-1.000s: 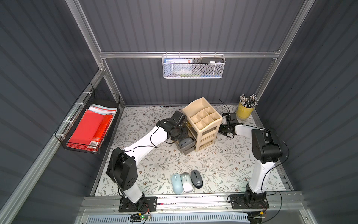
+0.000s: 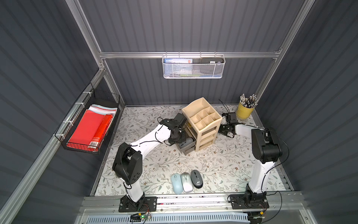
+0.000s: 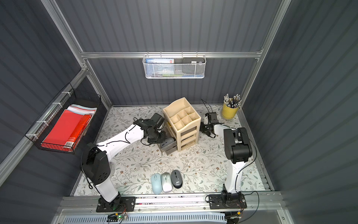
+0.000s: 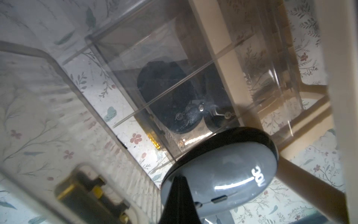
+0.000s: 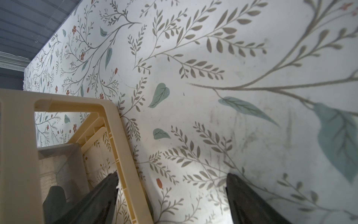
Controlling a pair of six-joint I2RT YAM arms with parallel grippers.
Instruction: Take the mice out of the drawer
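Observation:
In the left wrist view, a grey-blue mouse [image 4: 231,171] with white lettering and a black underside leans in the clear drawer. My left gripper is shut, its dark fingertips in front of the mouse; nothing shows between them. From above, that mouse [image 2: 189,141] sits in the pulled-out drawer [image 2: 189,150] of the beige organizer [image 2: 203,117], partly covered by my left hand. Near the table's front edge lie a light blue mouse [image 2: 176,183], a silver mouse [image 2: 186,182] and a dark grey mouse [image 2: 196,179]. Behind the organizer's right side, my right gripper is open and empty.
A yellow pot of pens [image 2: 245,111] stands at the back right. Dark rounded shapes [image 4: 166,93] show through or in the clear plastic; cannot tell if they are reflections. Bare table lies between the organizer and the front mice.
My left arm has shifted slightly right, its hand dipping a little lower over the drawer. The right arm, organizer and front mice have stayed put.

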